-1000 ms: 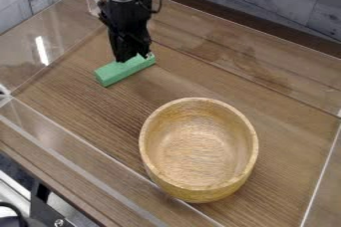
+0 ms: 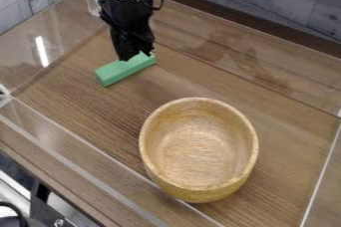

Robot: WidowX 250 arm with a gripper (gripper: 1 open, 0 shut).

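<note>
A black gripper hangs at the upper left of the camera view, shut, with nothing visible between its fingers. Just below it a green rectangular block lies flat on the wooden table, angled diagonally. The fingertips are above or close by the block's upper edge; whether they touch it cannot be told.
A large beige bowl sits at the lower front, right of centre. The wooden table is otherwise bare across its right and middle. Dark space and cables border the table at the far left.
The gripper has barely shifted, staying near the block's upper edge. The block stays in about the same place.
</note>
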